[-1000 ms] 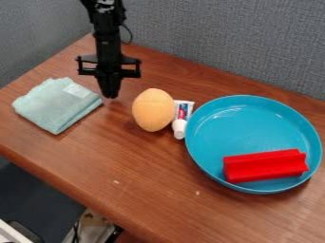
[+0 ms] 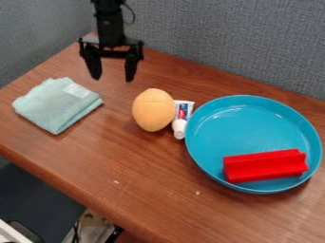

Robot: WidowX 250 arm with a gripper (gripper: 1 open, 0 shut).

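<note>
My black gripper [image 2: 112, 65] is raised over the back left of the wooden table, its two fingers spread open and nothing visible between them. Below and left of it lies a folded pale mint cloth [image 2: 53, 106]. An orange egg-shaped object [image 2: 154, 109] rests right of the cloth, with a white tube [image 2: 181, 121] beside it. On the right, a blue plate [image 2: 250, 123] holds a red block-like object [image 2: 264, 165].
The wooden table [image 2: 152, 190] has bare room at the front and middle back. Grey padded walls border it at the back and left. The table's left edge drops to a dark area.
My gripper has risen away from the tabletop by the cloth, and its fingers now stand wider apart than a second ago. The objects on the table look unmoved.
</note>
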